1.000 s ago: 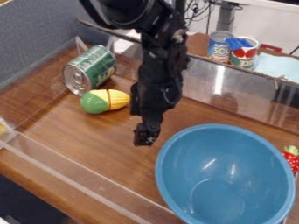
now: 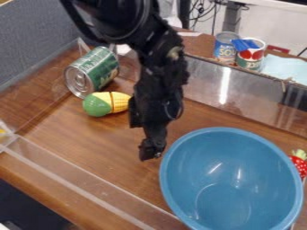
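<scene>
The black arm hangs down over the middle of the wooden tray floor (image 2: 84, 162), its open gripper (image 2: 153, 146) low beside the left rim of a large blue bowl (image 2: 232, 184). A toy corn cob (image 2: 109, 103), yellow with a green end, lies to the left of the arm. Behind the corn, a green-and-silver can (image 2: 92, 70) lies on its side. A strawberry (image 2: 300, 164) peeks out at the right of the bowl, partly out of frame.
Clear plastic walls edge the workspace. Outside at the back stand two cans (image 2: 225, 47) (image 2: 249, 57) and a pale cloth (image 2: 283, 68). The wooden floor at front left is clear.
The gripper has shifted very slightly to the right and down over the last second. The objects have not moved.
</scene>
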